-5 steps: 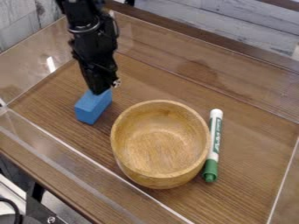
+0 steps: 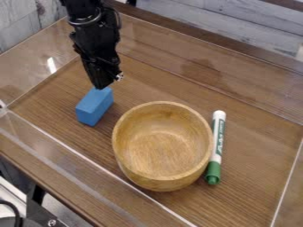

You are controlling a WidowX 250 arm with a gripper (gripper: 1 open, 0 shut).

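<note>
My gripper (image 2: 112,74) is at the upper left, hanging from the black arm, just above and behind a blue block (image 2: 95,106) lying on the wooden table. Its small fingers are hard to make out, and I see nothing held between them.
A tan oval bowl (image 2: 162,145) fills the lower middle, right of the block. A white and green marker-like cylinder (image 2: 215,146) lies to the bowl's right. The wooden table (image 2: 225,62) is clear at the upper right.
The arm and gripper have moved slightly up and back, away from the blue block. The block, bowl and cylinder look unmoved.
</note>
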